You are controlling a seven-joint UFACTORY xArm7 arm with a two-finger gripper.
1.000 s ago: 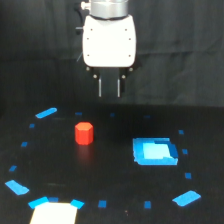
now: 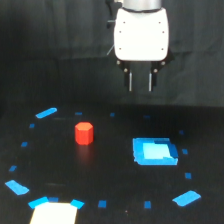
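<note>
My white gripper [image 2: 140, 78] hangs high at the top centre of the camera view, its two thin dark fingers apart with nothing visible between them. Below and to its left, a red block [image 2: 84, 133] stands on the black table. Lower right of the gripper lies a blue-rimmed square [image 2: 137, 150] with a pale middle.
Short blue tape strips and small blue marks dot the black table [image 2: 115, 180]. A pale object [image 2: 52, 214], partly cut off, lies at the front left with blue around it. A dark curtain hangs behind. The middle of the table is clear.
My gripper has moved right, from above the space between the red block and the blue square toward the square, and slightly up. The objects on the table have not moved.
</note>
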